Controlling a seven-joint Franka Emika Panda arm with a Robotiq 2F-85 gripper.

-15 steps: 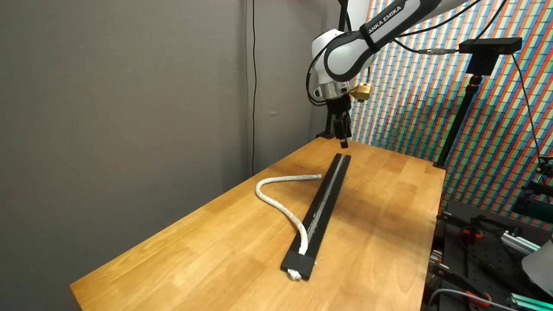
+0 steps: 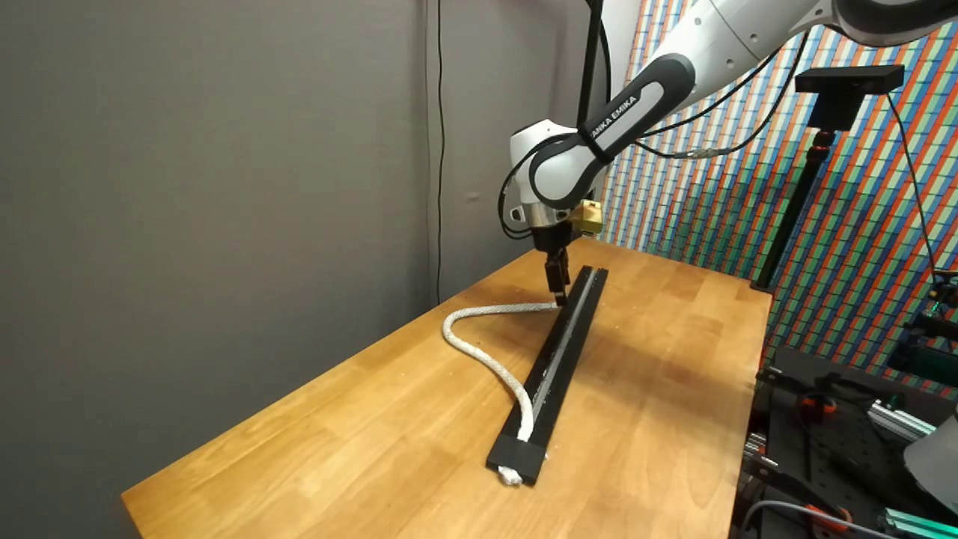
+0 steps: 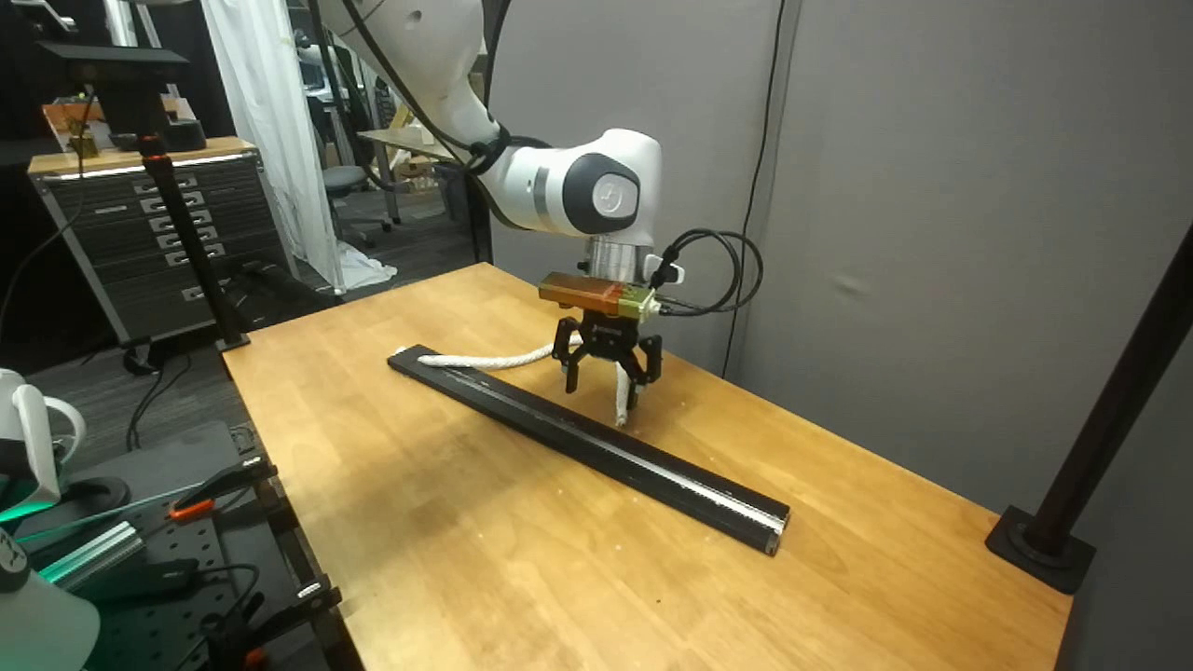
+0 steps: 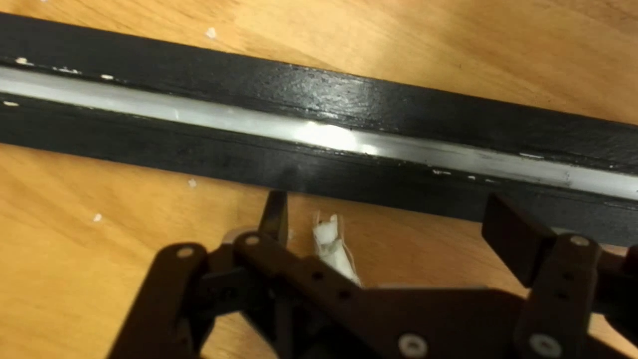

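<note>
A white rope (image 2: 489, 362) curves over the table to the left of a long black channel (image 2: 567, 346) with a pale groove down its middle. One end of the rope passes under a black block (image 2: 516, 455) at the channel's near end. The loose end (image 4: 327, 232) lies on the wood just beside the channel in the wrist view. My gripper (image 3: 604, 391) is low over that end with its fingers wide apart. In the wrist view the rope end shows between the open fingers, nearer the left one, with no contact visible.
A grey wall (image 2: 269, 180) runs along one side of the table. Black camera posts (image 3: 1051, 526) stand at the table's edges. Bare wood (image 2: 664, 404) lies clear on the channel's other side.
My gripper has come down and to the left in exterior view 1, from above the channel's far end to the rope's loose end. The rope and channel look unmoved.
</note>
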